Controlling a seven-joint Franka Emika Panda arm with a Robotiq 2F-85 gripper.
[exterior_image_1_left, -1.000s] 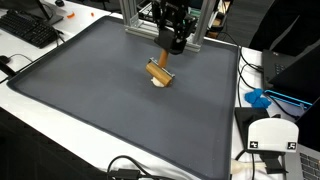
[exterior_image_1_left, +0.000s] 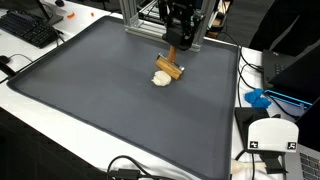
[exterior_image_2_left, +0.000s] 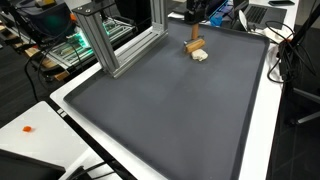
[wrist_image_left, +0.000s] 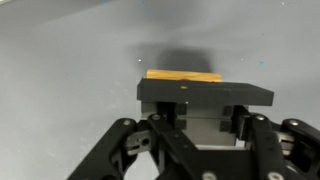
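Observation:
My gripper (exterior_image_1_left: 177, 38) is shut on a wooden tool with an upright handle (exterior_image_1_left: 171, 53) and a wider wooden crosspiece (exterior_image_1_left: 168, 67) at its lower end. The crosspiece is close to the dark mat; I cannot tell whether it touches. A small off-white lump (exterior_image_1_left: 161, 78) lies on the mat just beside the crosspiece. In exterior view 2 the crosspiece (exterior_image_2_left: 194, 46) and the lump (exterior_image_2_left: 200, 55) are near the far end of the mat. The wrist view shows a wooden strip (wrist_image_left: 183, 75) beyond a black bar (wrist_image_left: 205, 94), which hides most of the tool.
Most of the dark mat (exterior_image_1_left: 120, 100) is bare. A metal frame (exterior_image_1_left: 133, 12) stands at its back edge. To the right are a blue cloth (exterior_image_1_left: 257, 99) and a white device (exterior_image_1_left: 273, 135), both off the mat; a keyboard (exterior_image_1_left: 28, 29) lies off to the left.
Over the last second, my gripper and the wooden tool have moved slightly right and back. More of the off-white lump shows, and the lump seems to have stayed about where it was.

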